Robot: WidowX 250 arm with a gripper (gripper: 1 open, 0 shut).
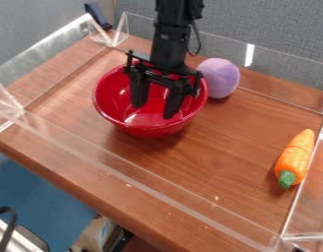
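Note:
My black gripper (158, 90) hangs over a red bowl (149, 122) at the upper middle, its fingers spread and reaching down into the bowl, open, with nothing visible between them. Behind the bowl on the right rests a purple ball (220, 81). An orange carrot (294, 157) with a green tip lies at the right side of the wooden table.
The wooden table (150, 194) is bordered by clear low walls (8, 107) at its edges. The front and middle-right of the table are bare. Blue floor (28, 190) shows beyond the left edge.

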